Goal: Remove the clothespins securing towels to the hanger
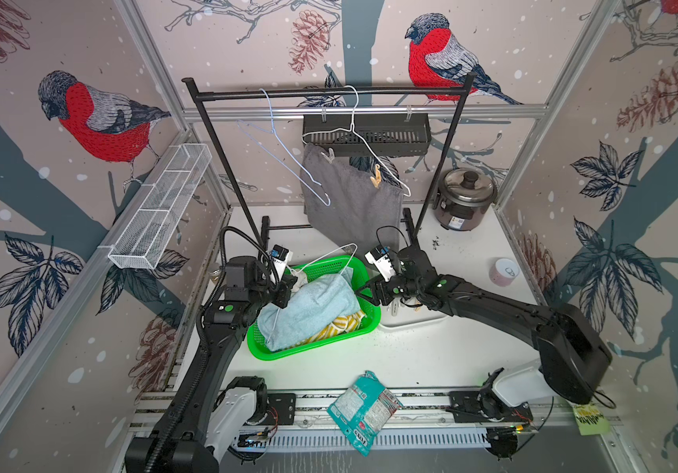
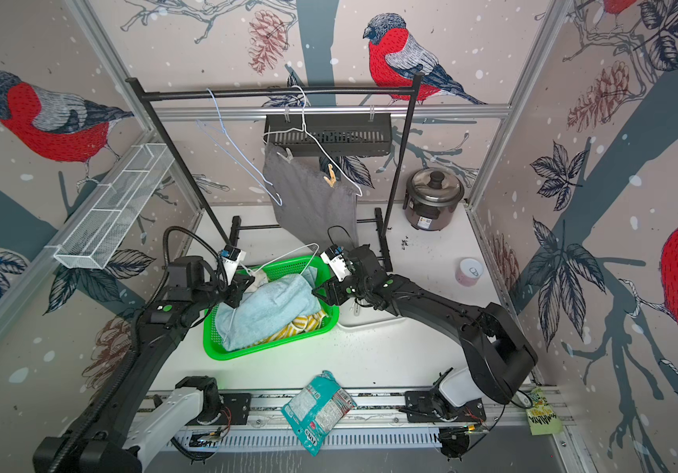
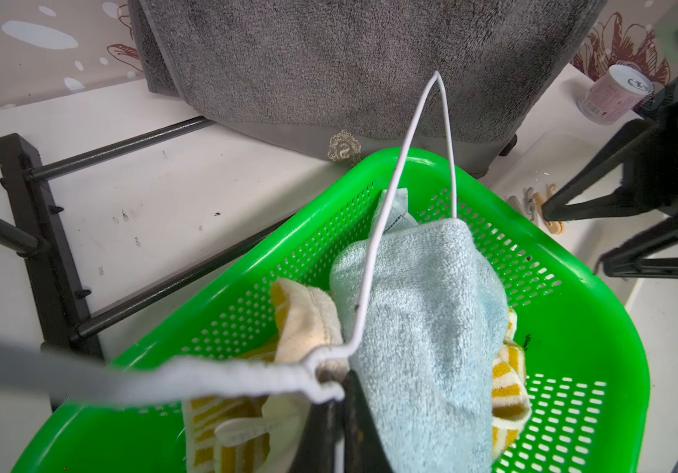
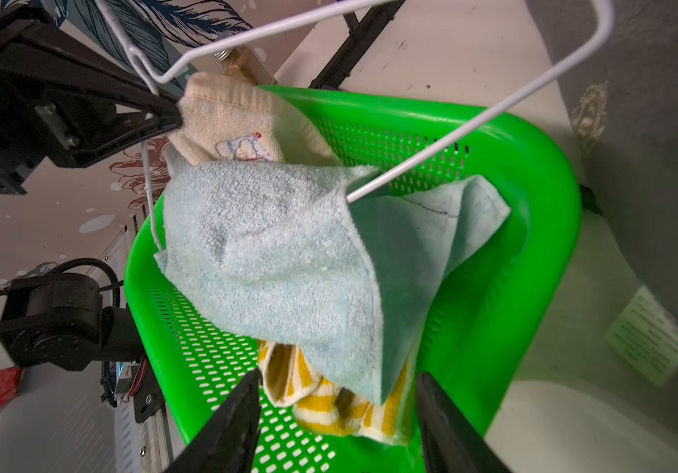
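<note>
My left gripper is shut on the wire of a white hanger, near its twisted neck. The hanger's far corner rises above the light blue towel, and part of its wire passes under the cloth. That towel lies bunched in the green basket; no clothespin shows on its visible part. At the basket's right end, my right gripper is open and empty. Behind, a dark grey towel hangs from another white hanger, with a pale clothespin and an orange one.
A yellow-striped towel and a cream cloth lie in the basket too. Loose clothespins rest in a white tray beneath the right arm. A can stands farther right. The front table strip has a teal bag lying on it.
</note>
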